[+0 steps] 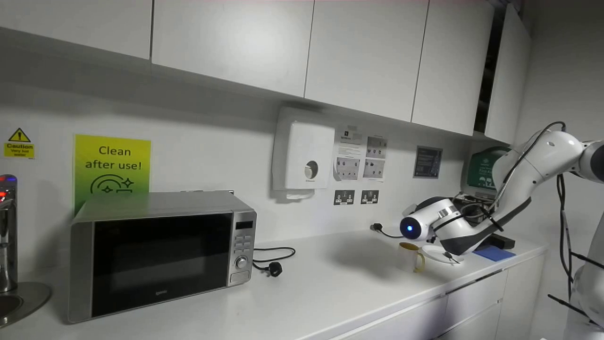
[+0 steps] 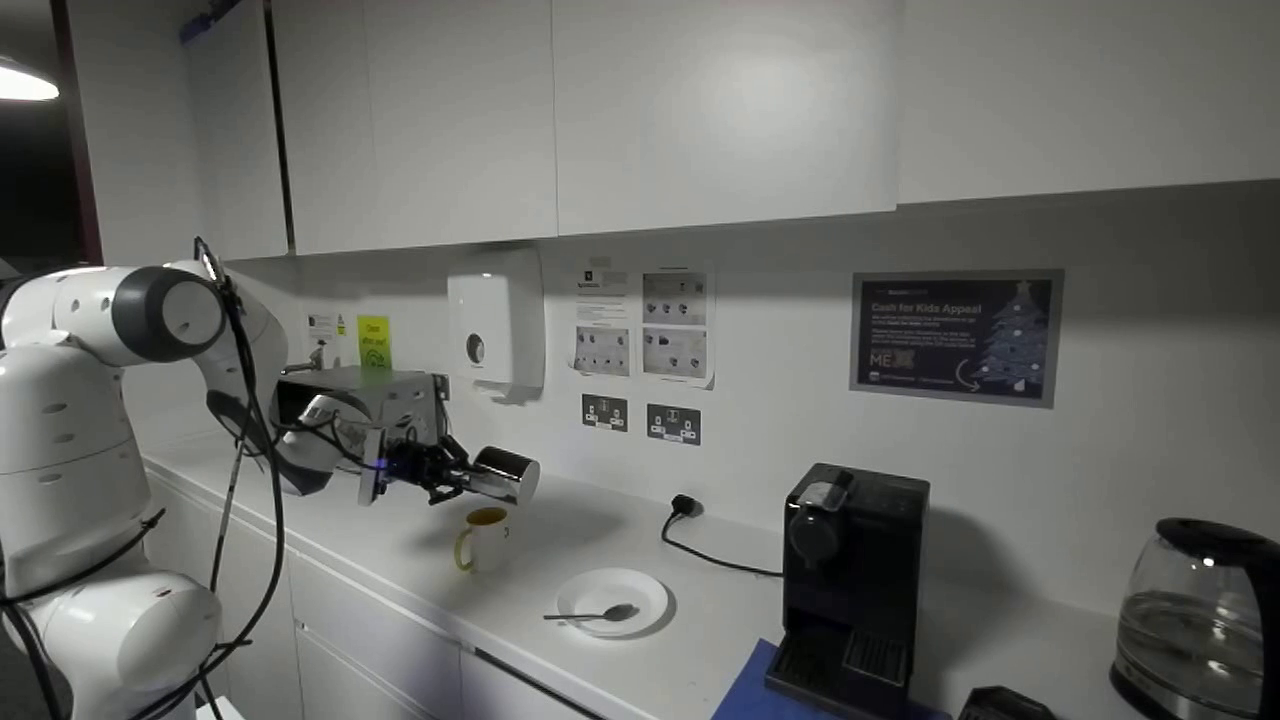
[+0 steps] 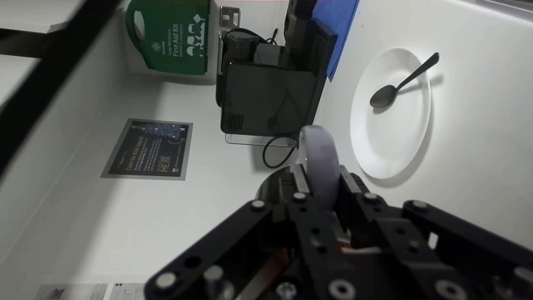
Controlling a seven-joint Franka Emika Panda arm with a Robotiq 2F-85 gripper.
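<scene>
In exterior view 2 a shiny metal cylindrical vessel lies tilted on its side in the air, its end facing right. My gripper is shut on it, above and behind a white mug with a yellow handle and inside. The wrist view has the vessel's pale grey handle between the fingers, with part of a dark rounded body behind. To the right of the mug, a white plate carries a dark spoon. The arm's wrist hides the fingers in exterior view 1.
A black coffee machine stands on a blue mat, with a glass kettle farther right. The microwave is at the counter's other end. Cabinets hang overhead. Between microwave and mug the counter is clear but for a black plug and its cable.
</scene>
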